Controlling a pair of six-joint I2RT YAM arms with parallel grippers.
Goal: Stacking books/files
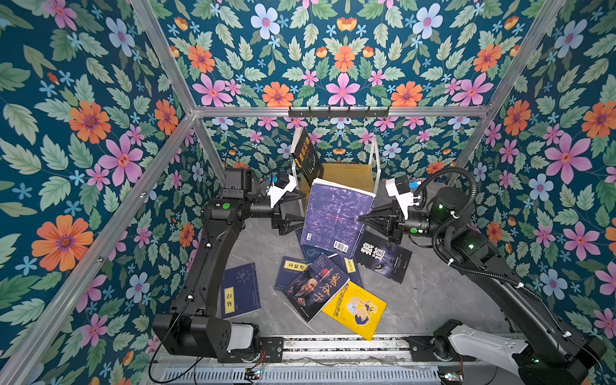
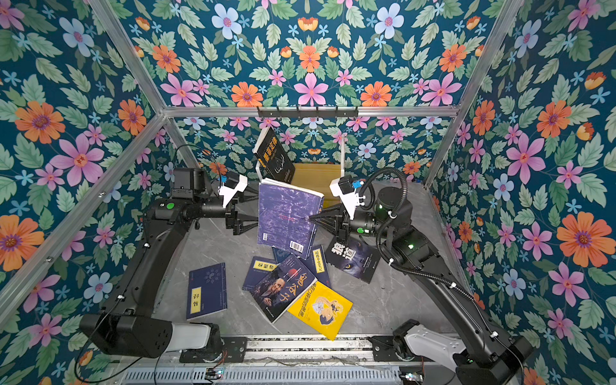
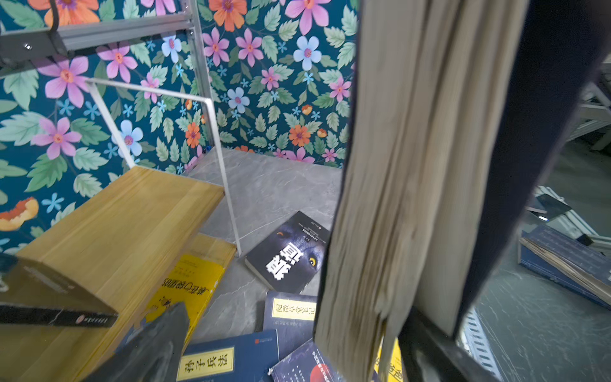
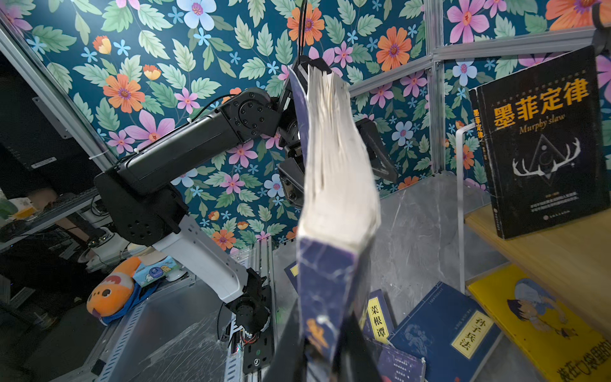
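A purple book (image 1: 337, 215) is held upright, tilted, above the pile, its right side between the fingers of my right gripper (image 1: 363, 219); whether these grip firmly is unclear. My left gripper (image 1: 296, 208) stands open beside the book's left edge, whose pages (image 3: 413, 159) fill much of the left wrist view. A black Murphy's law book (image 4: 541, 140) stands on the wooden shelf (image 4: 534, 261) at the back. Below lie blue books (image 2: 205, 288), a dark wolf book (image 1: 383, 256), a Guiguzi book (image 1: 314, 287) and a yellow book (image 1: 353, 311).
The white wire frame (image 3: 222, 165) borders the shelf at the back. The grey tabletop (image 1: 250, 240) shows bare patches at left and right of the pile. The metal rail (image 1: 346, 349) runs along the front edge.
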